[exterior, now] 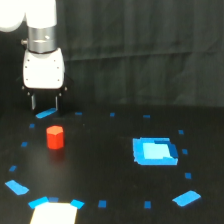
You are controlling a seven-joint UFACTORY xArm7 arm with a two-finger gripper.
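My gripper [45, 98] hangs at the upper left of the camera view on a white and silver arm, above the dark table, with its two thin fingers apart and nothing visible between them. A red block [55, 137] sits on the table below it, slightly to the right and nearer the camera. A blue square tray [138, 151] with a pale, light-blue middle lies at the centre right.
Small blue tape marks [186, 198] are scattered over the table [110, 170]. A pale square [53, 214] is cut off at the lower left edge. The middle of the table is clear.
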